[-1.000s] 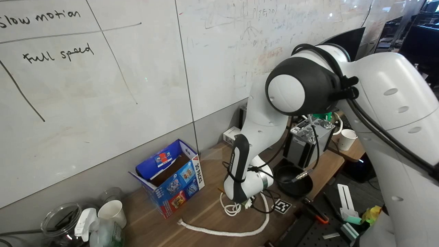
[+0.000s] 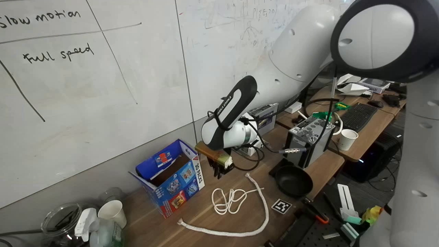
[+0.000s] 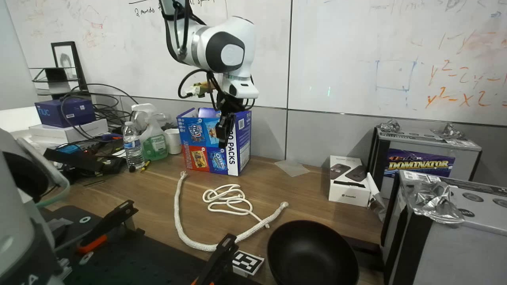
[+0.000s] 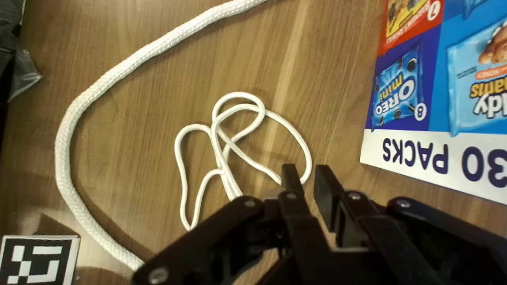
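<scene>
My gripper hangs high above the table, beside the snack box (image 3: 204,142). Only a narrow gap separates its black fingers (image 4: 328,183) in the wrist view; bare table and a bit of cord show through it, and I see no object held there. Whether the fingers are fully closed is unclear. A thin white cord (image 4: 219,156) lies loosely looped on the table below. Around it curves a thick white rope (image 2: 230,234), one end close to the cord's tail. The open-topped blue box (image 2: 175,185) stands against the wall side.
A black pan (image 3: 311,254) and a marker tag (image 2: 281,206) sit near the table's front edge. A spray bottle (image 3: 154,137), water bottle (image 3: 133,145) and paper cup (image 2: 111,212) stand left of the box. Grey machines (image 3: 437,199) occupy the right.
The arm has risen from low over the cord and swung toward the wall and box. The cord's loops now lie spread wider and in full view. Rope and box look unmoved.
</scene>
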